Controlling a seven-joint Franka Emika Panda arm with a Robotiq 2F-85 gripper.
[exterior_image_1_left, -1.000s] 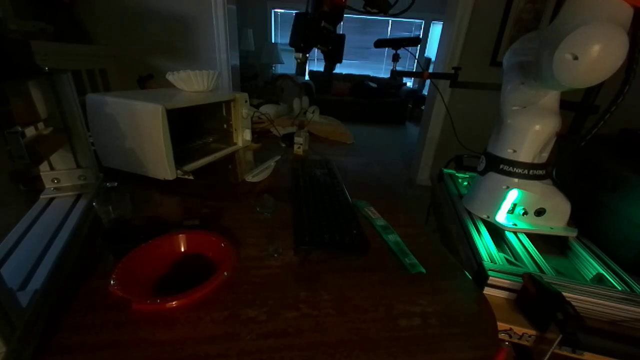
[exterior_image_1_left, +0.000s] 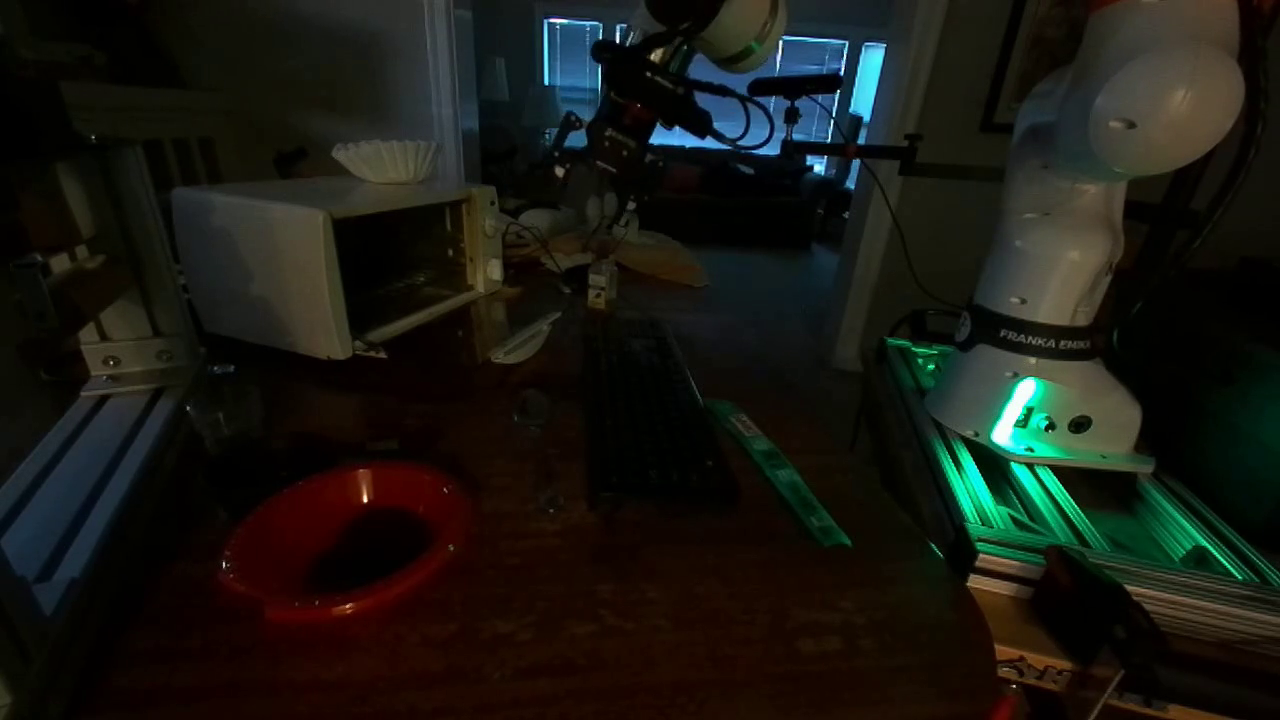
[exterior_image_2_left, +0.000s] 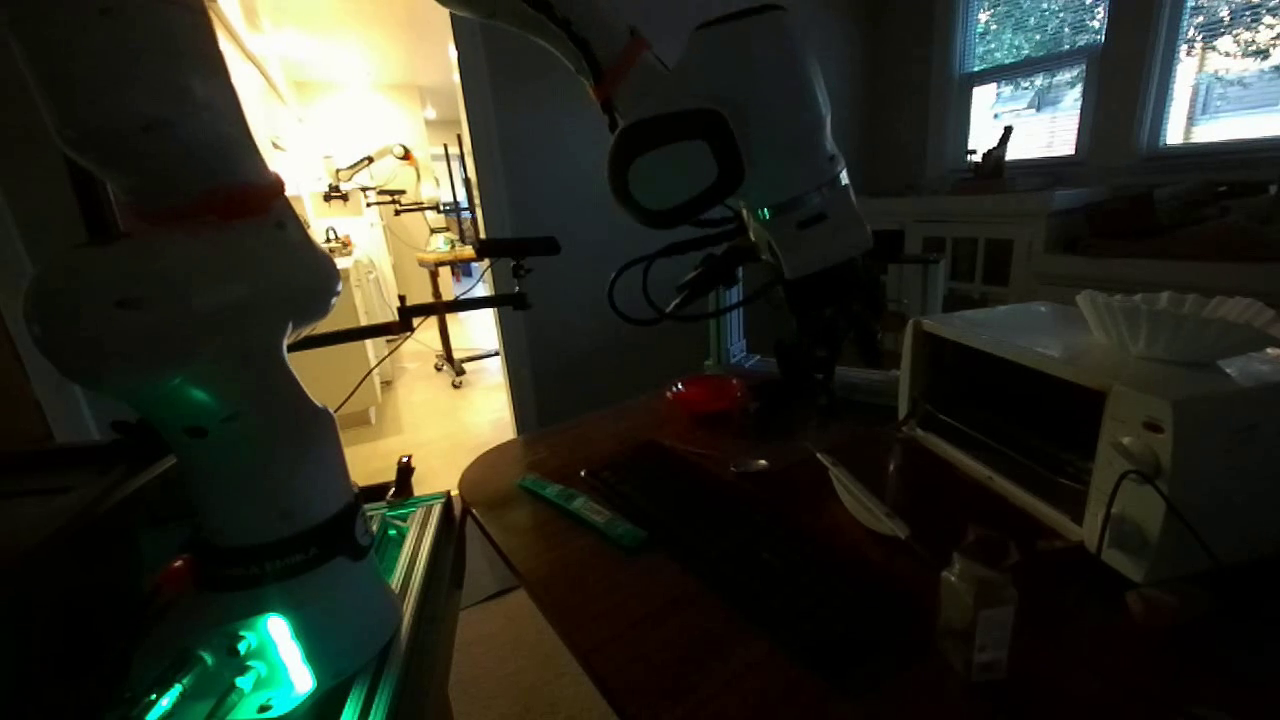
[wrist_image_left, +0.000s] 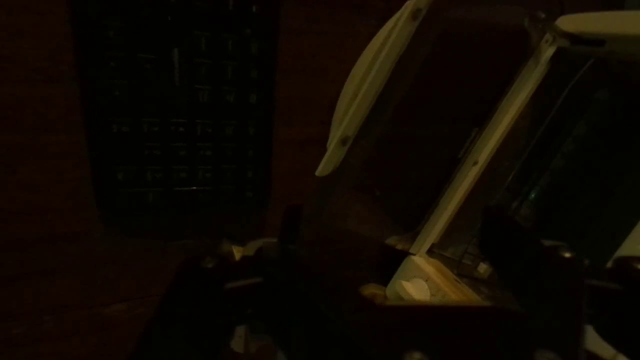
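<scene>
In the dim room my gripper (exterior_image_1_left: 594, 180) hangs tilted above the far end of the table, past the toaster oven. Its dark fingers stand apart in the wrist view, open, with no held object visible between them. The white toaster oven (exterior_image_1_left: 254, 264) has its glass door lowered; the pale door handle (wrist_image_left: 370, 84) shows in the wrist view, and the oven's knob (wrist_image_left: 415, 289) lies between and beyond my fingers. A small labelled bottle (exterior_image_1_left: 602, 284) stands near the far table end, below my gripper in exterior view 1. Contact with anything cannot be made out.
A black keyboard (exterior_image_1_left: 654, 414) lies mid-table, with a green strip-shaped packet (exterior_image_1_left: 782, 472) beside it. A red bowl (exterior_image_1_left: 348, 540) and a spoon (exterior_image_2_left: 750, 464) are also on the table. A white paper filter (exterior_image_1_left: 385, 161) rests on the oven.
My gripper has come lower and tilted, and more of the arm shows above it in exterior view 1. The things on the table have not moved.
</scene>
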